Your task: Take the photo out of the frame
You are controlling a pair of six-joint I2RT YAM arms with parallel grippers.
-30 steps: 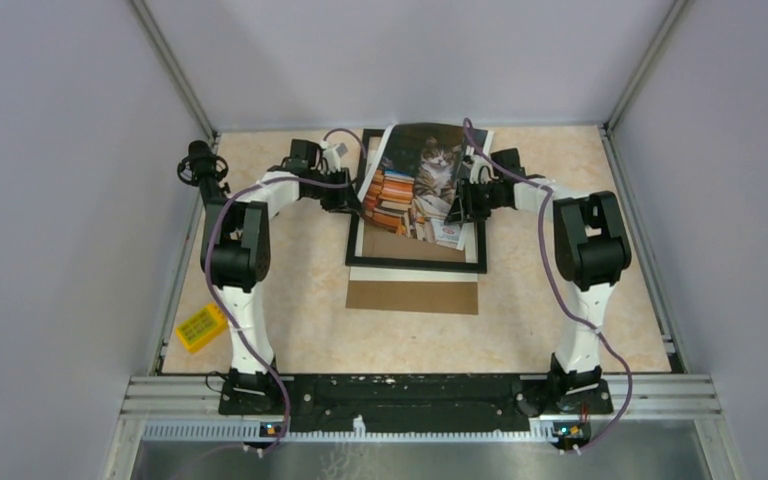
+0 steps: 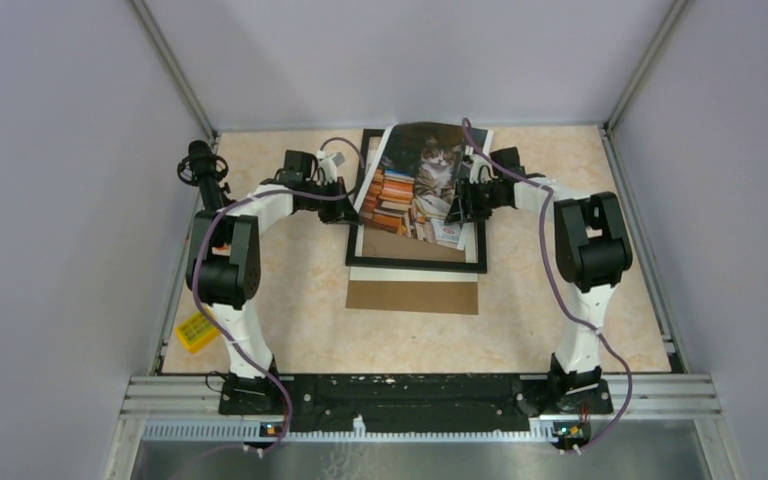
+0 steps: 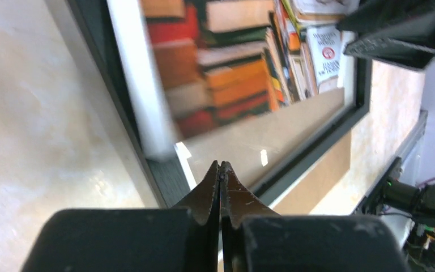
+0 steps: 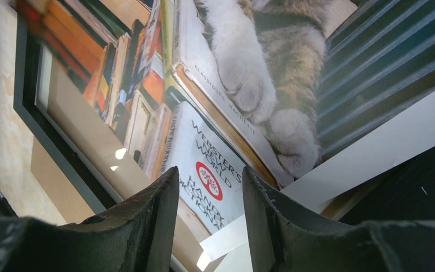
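Note:
The cat-and-books photo lies skewed in the black frame, its top reaching past the far edge and brown backing showing below it. My left gripper is shut at the frame's left side, nothing visible between its fingers, just short of the photo's white left border. My right gripper is part open over the photo's lower right corner, fingers either side of the "Webster's New World" book, with the white border beneath. Whether it touches the photo I cannot tell.
A brown backing board lies below the frame. A yellow object sits at the front left, and a black device stands at the left edge. The table's front and right areas are mostly clear.
My left gripper has moved a little toward the front, at the frame's left edge. The right arm, photo and frame show no visible movement.

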